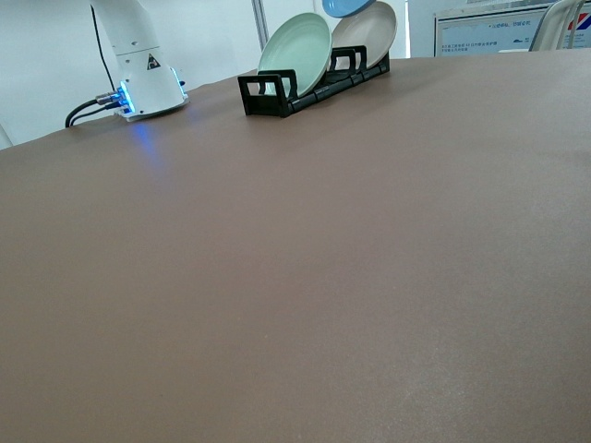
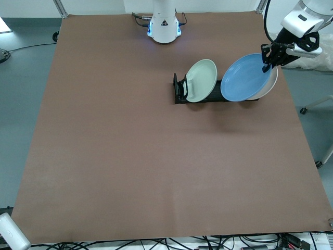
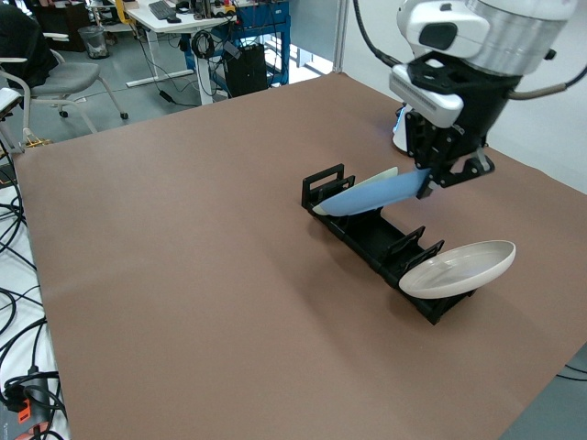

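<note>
A black plate rack (image 3: 367,238) holds a pale green plate (image 2: 200,80) at one end and a white plate (image 3: 457,270) at the other; in the top view both stand tilted in it (image 1: 314,97). My gripper (image 2: 268,65) is at the top edge of a blue plate (image 2: 244,79), shut on it, with the plate raised between the other two and, in the right view, partly hiding the green one. In the top view only the bottom of the blue plate (image 1: 346,5) shows, high above the rack.
The brown table (image 2: 171,161) is clear in front of the rack. A white robot base (image 2: 164,28) with cables stands at the back. Cables run along the table's outer edge, and a chair stands beyond it in the right view.
</note>
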